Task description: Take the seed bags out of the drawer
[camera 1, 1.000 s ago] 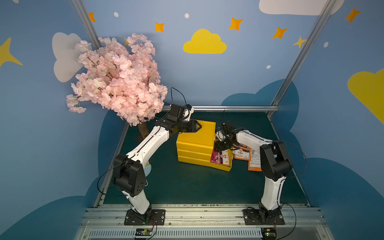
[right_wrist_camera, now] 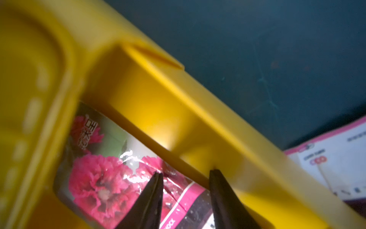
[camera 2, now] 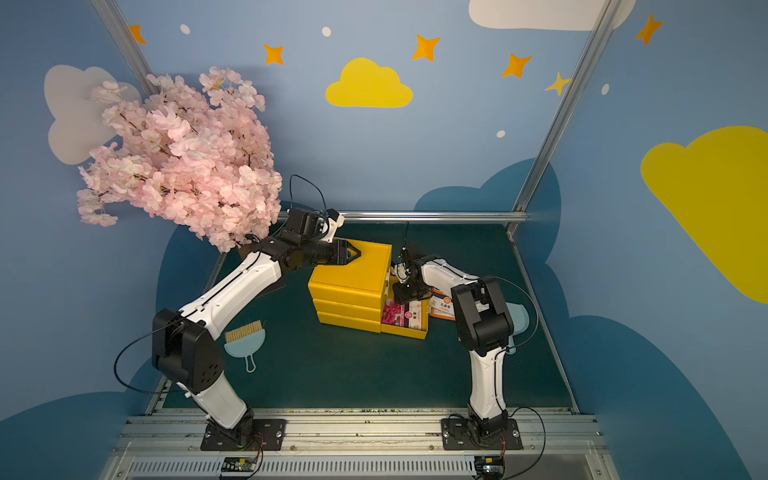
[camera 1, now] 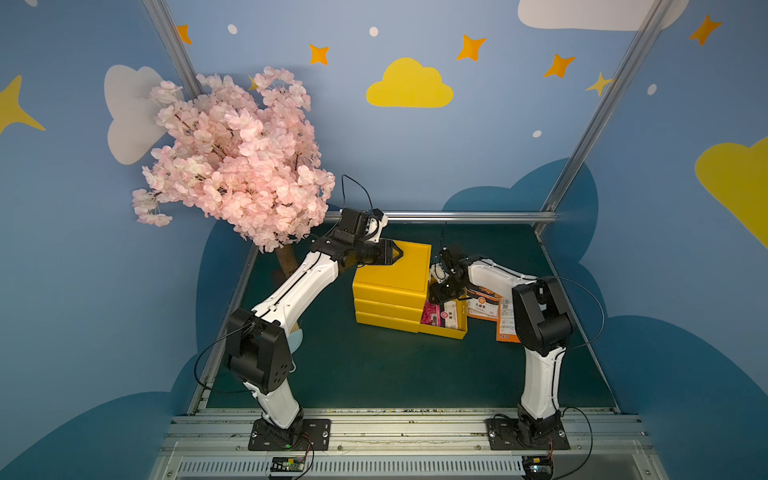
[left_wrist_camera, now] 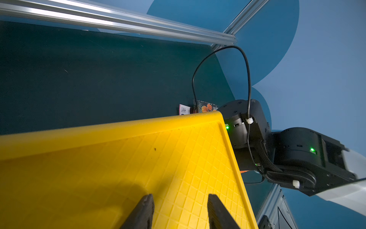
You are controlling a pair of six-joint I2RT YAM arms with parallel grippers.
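The yellow drawer unit (camera 1: 390, 280) stands mid-table with its bottom drawer (camera 1: 443, 329) pulled out to the right. A seed bag with pink carnations (right_wrist_camera: 103, 183) lies inside that drawer. My right gripper is down in the drawer over this bag, fingers parted with nothing clearly between them. My left gripper hangs over the top of the unit, open and empty. Orange-edged seed bags (camera 1: 483, 305) lie on the table right of the drawer, partly behind the right arm.
A blossom tree (camera 1: 236, 160) stands at the back left. A brush and dustpan (camera 2: 245, 344) lie at the front left, and a light blue item (camera 2: 518, 318) at the right. The front middle of the green table is clear.
The right arm's elbow has shifted left, and its gripper has moved slightly within the drawer area; the drawer's front end sits slightly further right. The left arm is unchanged.
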